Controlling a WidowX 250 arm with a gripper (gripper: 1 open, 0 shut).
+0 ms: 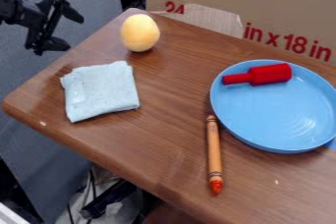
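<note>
My black gripper (39, 22) hangs at the top left, off the table's edge and above the grey floor, apart from everything on the table; whether it is open or shut is hard to make out. On the wooden table are a yellow egg-shaped object (140, 32), a folded pale blue cloth (100, 92), an orange crayon (214, 154) lying lengthwise, and a blue plate (276, 120) with a red rolling-pin-like object (257, 74) on its back part.
A cardboard box (250, 2) stands along the back of the table. The middle of the tabletop, between cloth, egg and plate, is clear. The table's left edge (39, 88) drops to the floor.
</note>
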